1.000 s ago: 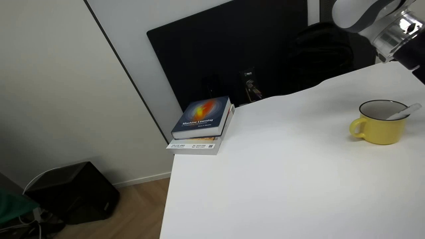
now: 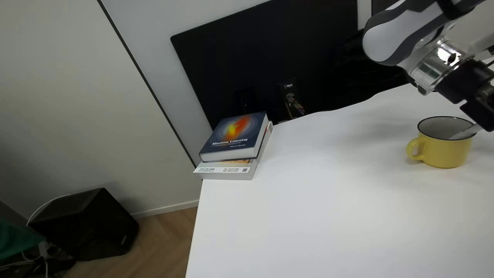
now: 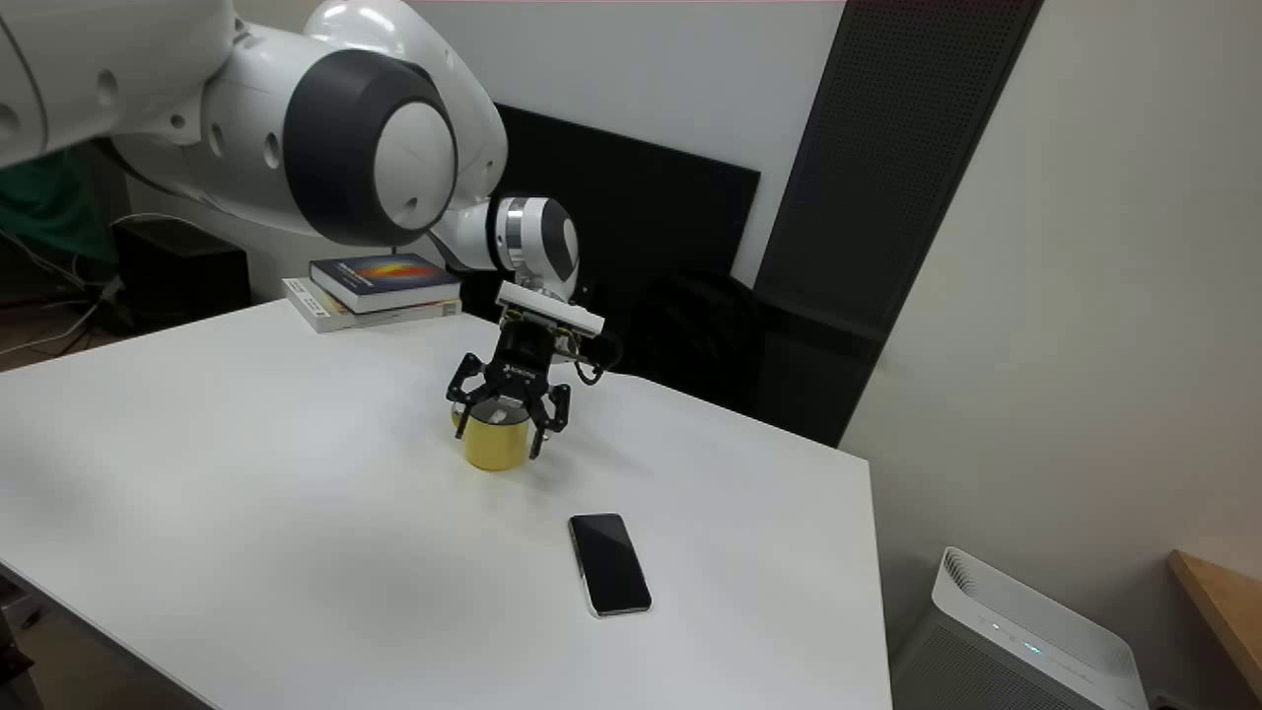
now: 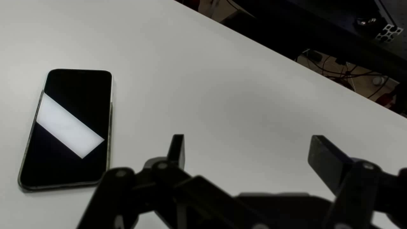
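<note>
A yellow mug (image 2: 444,150) with a dark rim stands upright on the white table, its handle to the left in exterior view 1. A pale stick-like object (image 2: 464,132) leans inside it against the right rim, its upper end hidden by the gripper. My gripper (image 3: 498,442) is open close to the mug, and its two fingers overlap the mug's sides in exterior view 2. Only bare table shows between the spread fingertips in the wrist view; the mug is out of sight there. A black phone (image 3: 609,564) lies flat, left of the gripper in the wrist view.
Two stacked books (image 2: 236,136) rest at the table's far corner, beside a dark monitor-like panel (image 2: 278,60). Between the books and the mug the white table (image 2: 324,199) is clear. A table edge runs diagonally across the wrist view.
In exterior view 1 the arm has moved left and down, bringing the gripper over the stick's upper end. The mug and books have stayed in place.
</note>
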